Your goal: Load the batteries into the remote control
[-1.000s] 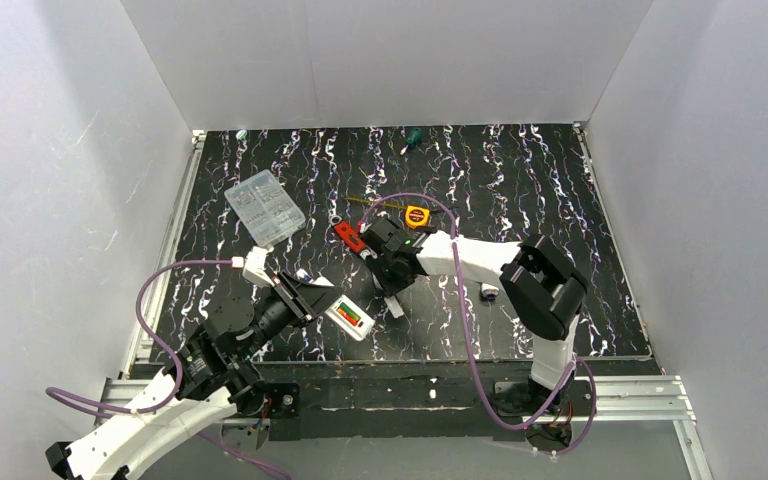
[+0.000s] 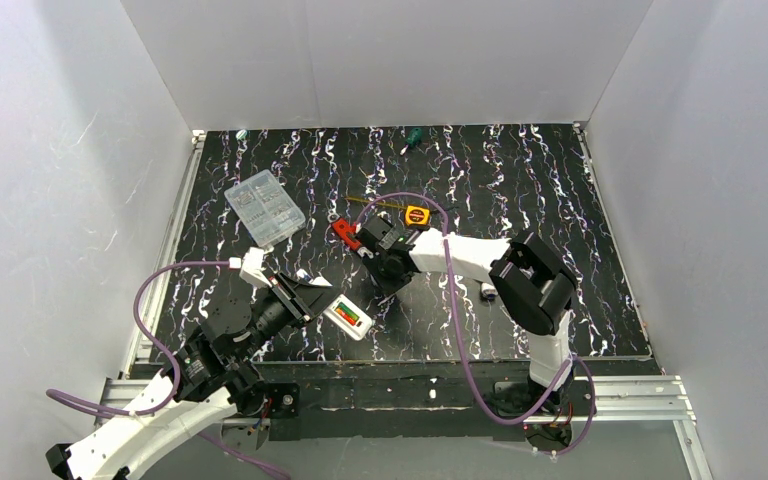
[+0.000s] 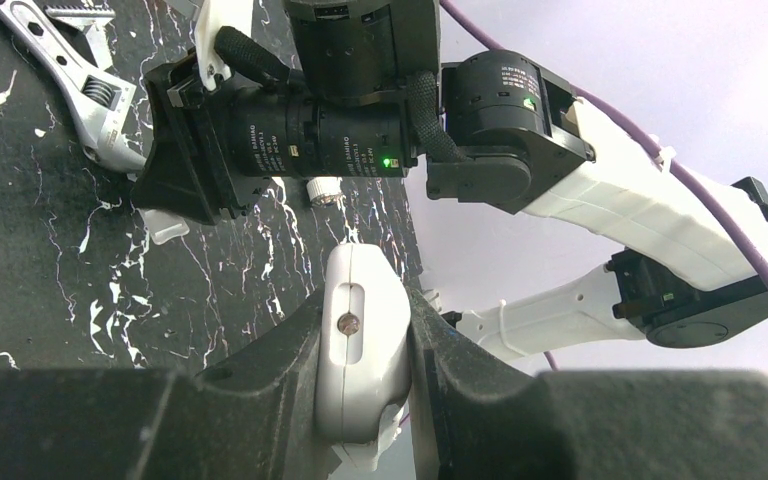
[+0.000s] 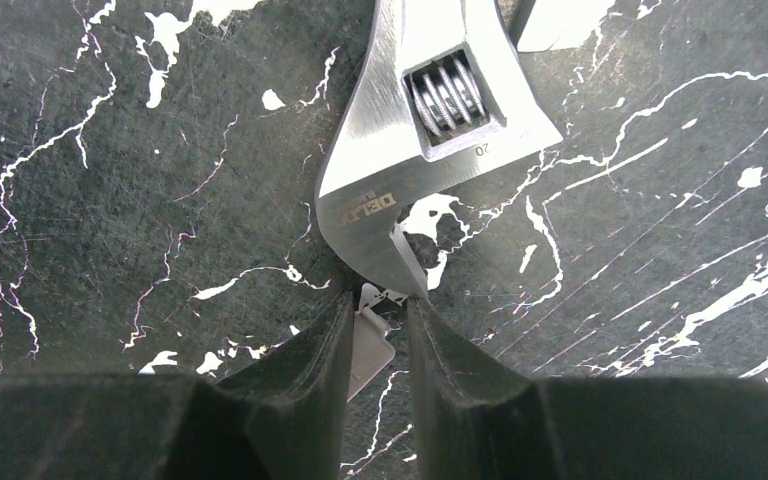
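Note:
The white remote control (image 2: 348, 316) is held by my left gripper (image 2: 322, 300), its back turned up and its battery bay showing red-orange and green batteries (image 2: 347, 314). In the left wrist view the remote's rounded white end (image 3: 363, 345) stands between the fingers, which are shut on it. My right gripper is low over the table, its fingers part open. Between and below them is a small white battery cover (image 4: 368, 352), partly hidden by the left finger; whether the pads touch it I cannot tell.
Just ahead of the right fingertips lies an adjustable wrench (image 4: 390, 190) with a red handle (image 2: 344, 232). A yellow tape measure (image 2: 417, 216), a clear parts box (image 2: 265, 208) and a green screwdriver (image 2: 414, 136) lie farther back. Right of the right gripper, a small white object lies on the near table.
The right arm has shifted slightly left. The battery cover, plainly visible beside the remote before, is now mostly hidden at the right fingertips, only a thin edge showing. The left arm and remote have stayed still.

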